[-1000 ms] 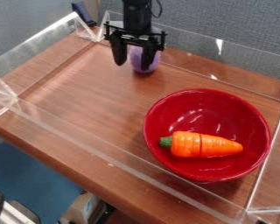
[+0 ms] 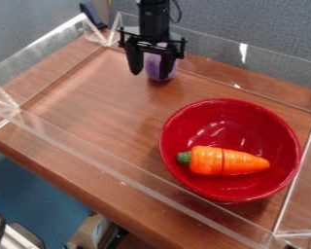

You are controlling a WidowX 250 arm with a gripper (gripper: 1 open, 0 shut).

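Note:
My black gripper [image 2: 151, 60] hangs at the top middle, low over the back of the wooden table, its fingers around or just in front of a purple object [image 2: 165, 71], which it partly hides; whether it grips it I cannot tell. An orange toy carrot [image 2: 231, 162] with a green top lies inside a red bowl [image 2: 264, 138] at the right.
Clear plastic walls [image 2: 268, 93] edge the wooden table [image 2: 86, 112]. The middle and left of the tabletop are bare. Beyond the near left edge is blue floor with a cable and a small device.
My gripper and the purple object have shifted very slightly; the carrot and bowl are unchanged.

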